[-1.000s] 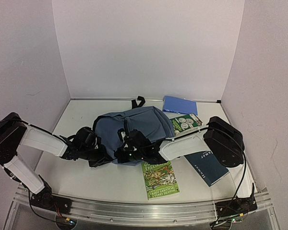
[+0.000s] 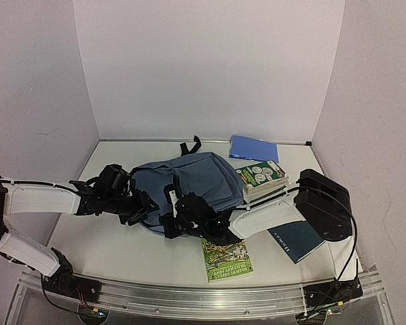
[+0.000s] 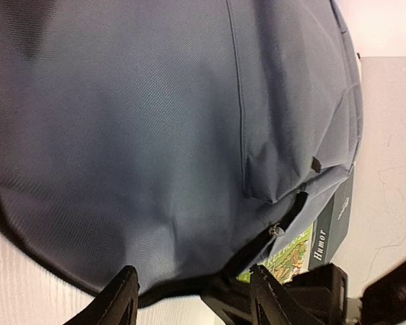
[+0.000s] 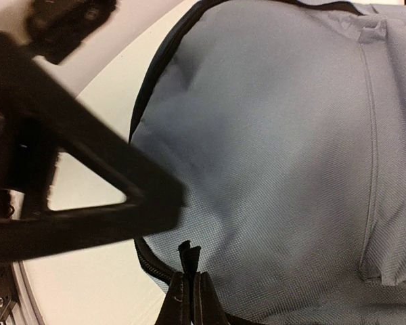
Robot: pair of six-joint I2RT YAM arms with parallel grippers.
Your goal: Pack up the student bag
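A grey-blue bag [image 2: 186, 172] with black edging lies in the middle of the table, its inside hidden. Over its left part my left gripper [image 2: 145, 211] hangs open; in the left wrist view its fingers [image 3: 125, 298] stand wide apart with bag cloth, edging and bare table behind them. My right gripper is shut at the bag's front left edge, a small black tab [image 4: 189, 256] poking up between its fingertips. A green illustrated book [image 2: 227, 258] lies in front of the bag, and a dark book [image 2: 298, 241] to the right.
Behind the right arm, a stack of books [image 2: 262, 177] stands beside the bag. A blue folder [image 2: 254, 148] lies at the back right. Bare table [image 2: 101, 250] shows at the front left. Both grippers are close together over the bag.
My left gripper is now higher over the bag's left part. The right gripper shifted slightly left and forward, and the bag's back strap moved a little left.
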